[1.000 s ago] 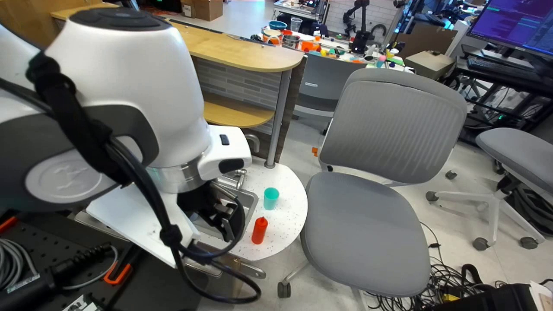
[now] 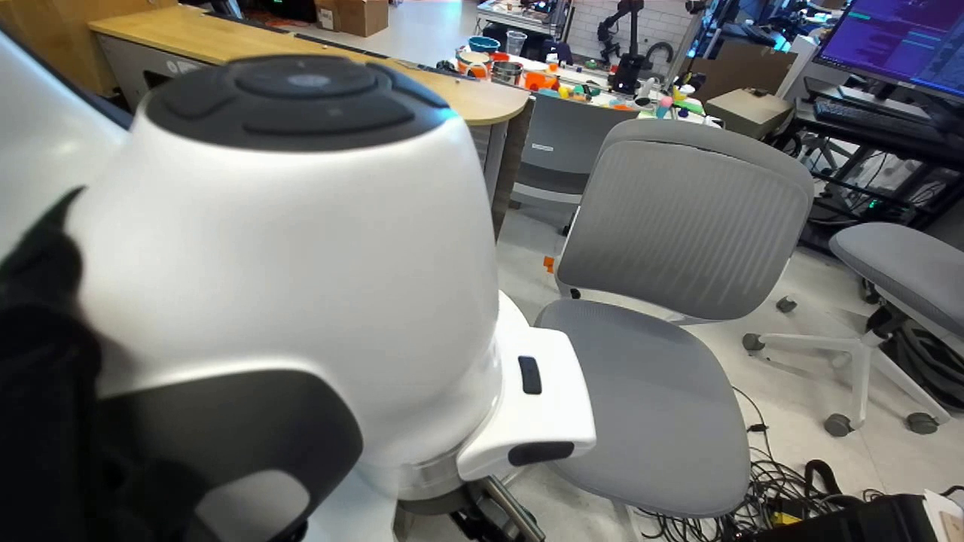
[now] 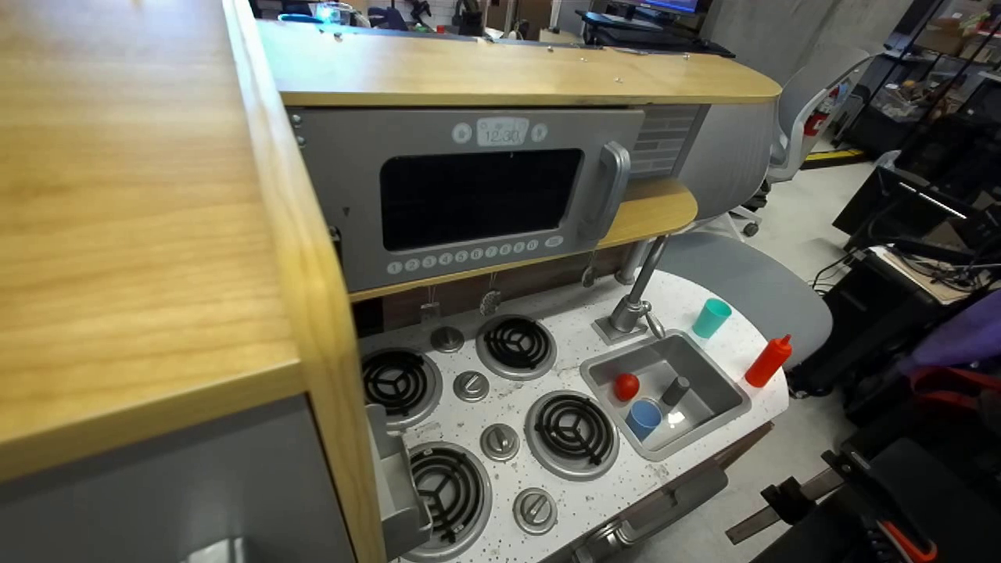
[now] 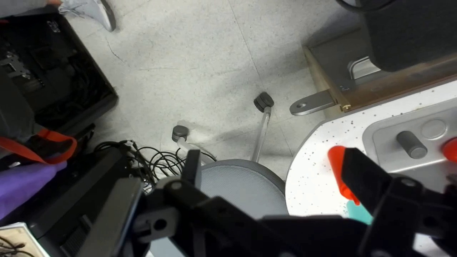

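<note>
Seen from the wrist, my gripper stands open, its two dark fingers wide apart with the chair seat and the counter's edge visible in the gap. A red bottle (image 4: pixel 337 156) is on the speckled white counter (image 4: pixel 315 180), partly covered by the right-hand finger. Beside it a teal cup (image 4: pixel 358 212) is mostly hidden by the gripper. Exterior view 2 has the bottle (image 3: pixel 769 360) upright near the counter's rounded end and the cup (image 3: pixel 712 318) behind it. The sink (image 3: pixel 732 413) holds a red ball (image 3: pixel 626 385), a blue cup (image 3: pixel 644 418) and a grey cylinder (image 3: pixel 675 391).
A grey chair (image 2: pixel 646 406) stands by the counter's rounded end. Loose cables (image 2: pixel 777 492) lie on the floor. The faucet (image 3: pixel 640 291) rises behind the sink, beside stove burners (image 3: pixel 572 427). A microwave (image 3: pixel 478 197) hangs above.
My arm has moved right and closer to exterior view 1, now filling its left half. It covers the counter, bottle and teal cup that showed there before.
</note>
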